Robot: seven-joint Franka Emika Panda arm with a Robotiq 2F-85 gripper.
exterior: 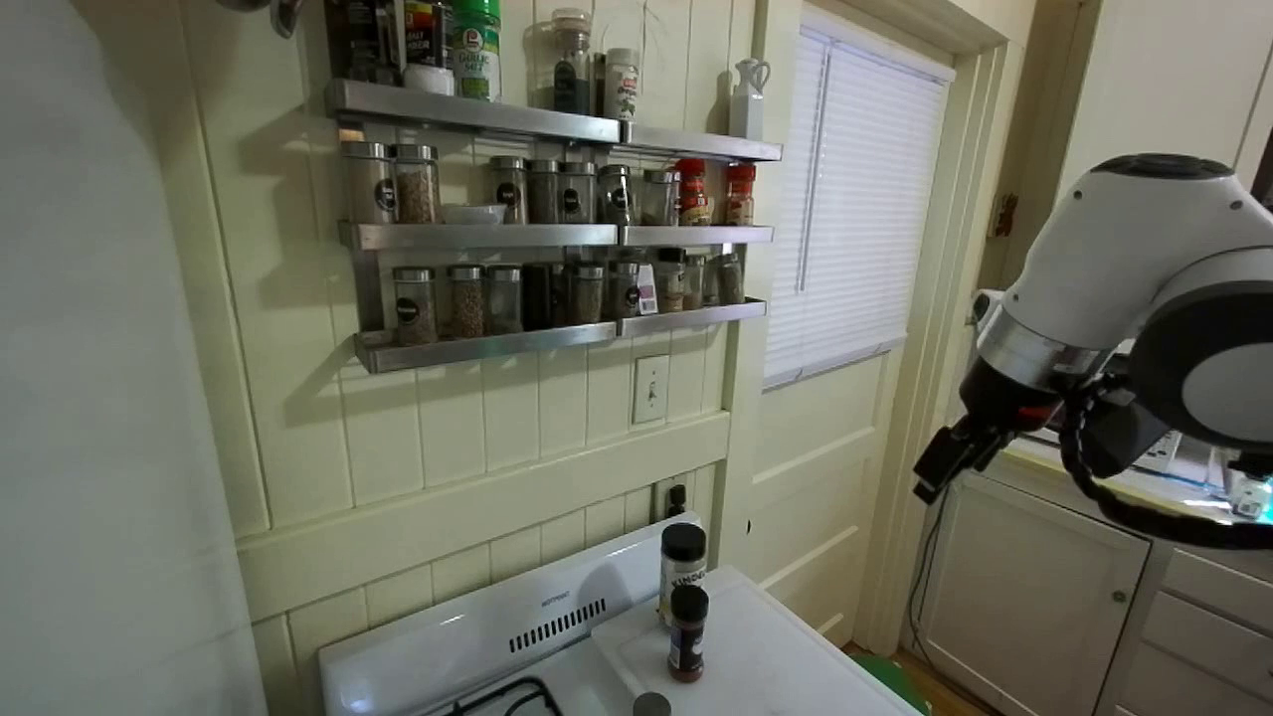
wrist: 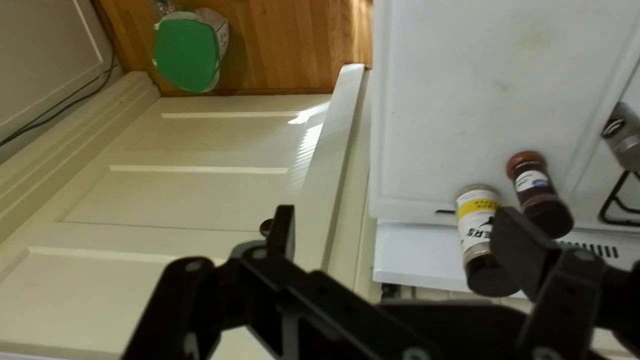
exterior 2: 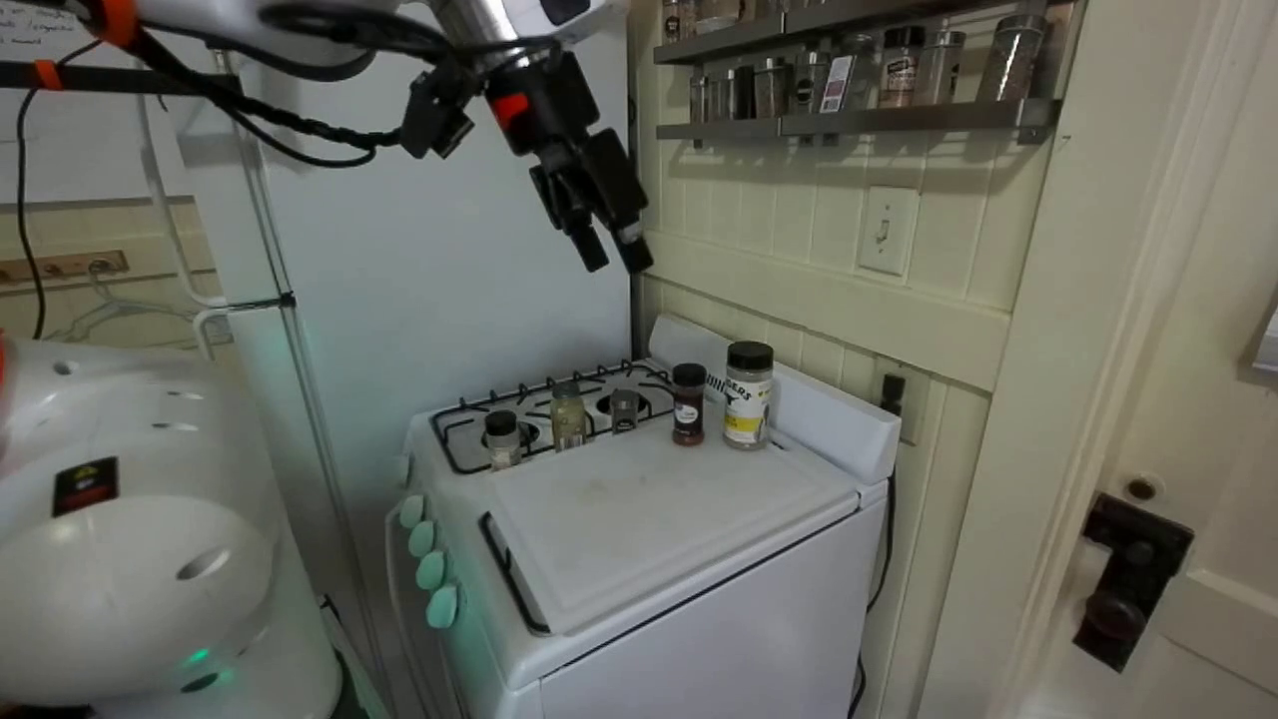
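Observation:
High above the stove, my gripper [exterior 2: 613, 258] stands open, its two fingers apart and nothing between them. Exterior view 1 has the gripper [exterior: 925, 479] at the right, clear of every surface. On the white stove cover [exterior 2: 623, 527] stand a large black-capped bottle [exterior 2: 748, 397] with a white and yellow label and a smaller dark-red spice bottle [exterior 2: 688, 405]. The wrist view shows the large bottle [wrist: 478, 228] partly behind one finger, well below it. Toward the burners are a black-capped jar [exterior 2: 502, 441], a greenish jar [exterior 2: 568, 417] and a small grey-lidded jar [exterior 2: 624, 409].
Wall shelves [exterior: 489, 350] hold several spice jars in three rows. The stove's back panel [exterior 2: 827, 413] rises behind the bottles. A fridge [exterior 2: 455, 216] stands at the far side, a door [exterior: 812, 477] at the other. The front of the stove cover is bare.

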